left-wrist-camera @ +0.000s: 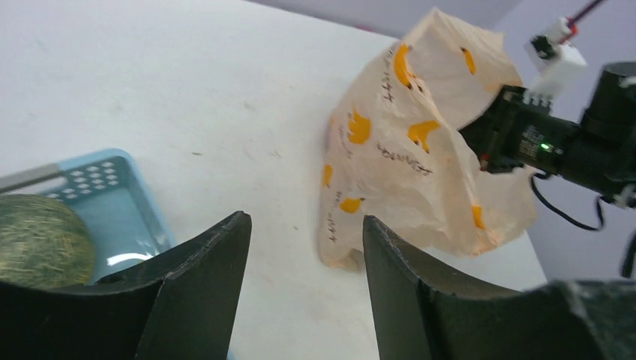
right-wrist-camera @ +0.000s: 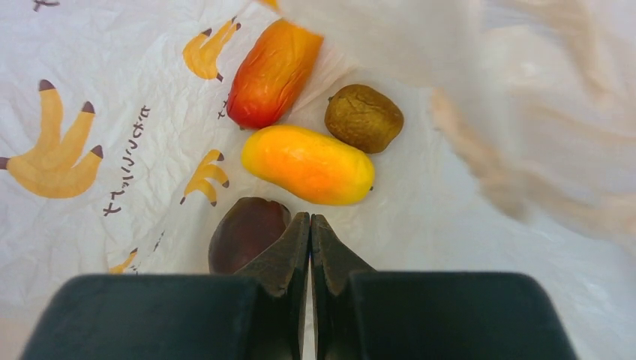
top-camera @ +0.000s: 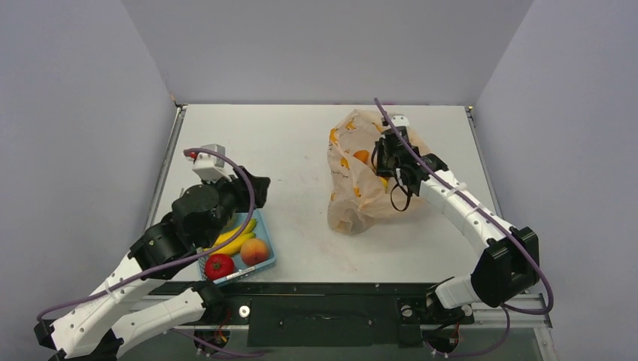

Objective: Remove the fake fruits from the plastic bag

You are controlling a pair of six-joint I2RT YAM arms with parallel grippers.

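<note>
Inside the pale plastic bag point(top-camera: 353, 199) lie several fake fruits. The right wrist view shows a dark purple fruit point(right-wrist-camera: 247, 234), a yellow-orange oblong one point(right-wrist-camera: 309, 164), a red-orange one point(right-wrist-camera: 275, 73) and a brown round one point(right-wrist-camera: 364, 118). My right gripper is in the bag's mouth, fingertips together with nothing between them. The purple fruit appears behind and left of its tips, outside the fingers and partly covered by them. Near the blue basket, my left gripper stands open and empty; its view shows the bag ahead to the right.
A light blue basket point(top-camera: 272, 252) at front left holds bananas point(top-camera: 239, 239), a tomato point(top-camera: 219, 266) and a peach point(top-camera: 254, 251); in the left wrist view a green melon point(left-wrist-camera: 41, 238) sits in it. Bare white table point(top-camera: 301, 165) separates basket and bag.
</note>
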